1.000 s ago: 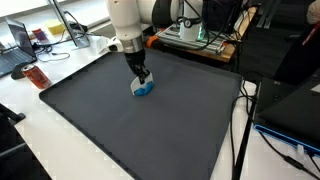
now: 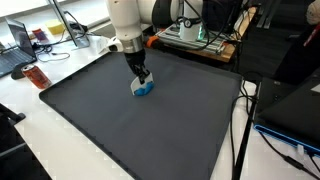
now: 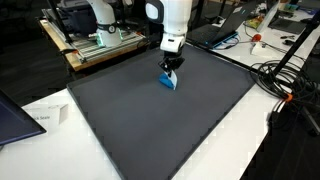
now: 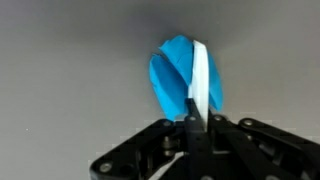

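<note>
A small blue and white piece, thin and folded like cloth or paper (image 4: pixel 176 76), rests on the dark table mat. In the wrist view its blue parts spread out on both sides of a raised white strip (image 4: pixel 200 75). That strip runs up into my gripper, which is shut on its upper end. Exterior view 1 has the gripper (image 2: pixel 143 76) low, right above the blue part (image 2: pixel 144 89). From the other side, the white strip (image 3: pixel 173 77) rises towards the fingertips. The lowest part of the piece appears to touch the mat.
Most of the dark mat (image 2: pixel 150 125) is bare. An orange-red can (image 2: pixel 37 77) and a laptop (image 2: pixel 17 50) stand past its left side in exterior view 1. Black cables (image 3: pixel 275 80) lie beside the mat in exterior view 2.
</note>
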